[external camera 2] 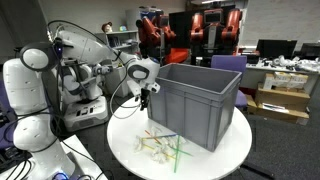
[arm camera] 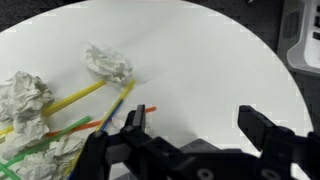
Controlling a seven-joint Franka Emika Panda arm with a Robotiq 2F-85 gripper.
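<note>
On the round white table (external camera 2: pixel 130 128) stands a large grey bin (external camera 2: pixel 185 112), open at the top. In front of it lie crumpled white papers (external camera 2: pixel 158 153) among coloured sticks (external camera 2: pixel 179 152). My gripper (external camera 2: pixel 147 100) hangs beside the bin's left corner, above the table. From the wrist, its fingers are wide apart with nothing between them. One paper ball (arm camera: pixel 108 63) lies alone at upper left in that view, while other crumpled papers (arm camera: pixel 28 97) rest on yellow, green, orange and blue sticks (arm camera: pixel 76 97). The bin's floor is hidden.
The bin's tall walls stand close to the arm (external camera 2: pixel 85 43). Bare tabletop (arm camera: pixel 200 65) shows in the middle of the wrist view, and the table's curved edge is near. Cardboard boxes (external camera 2: pixel 280 103) and a desk are behind.
</note>
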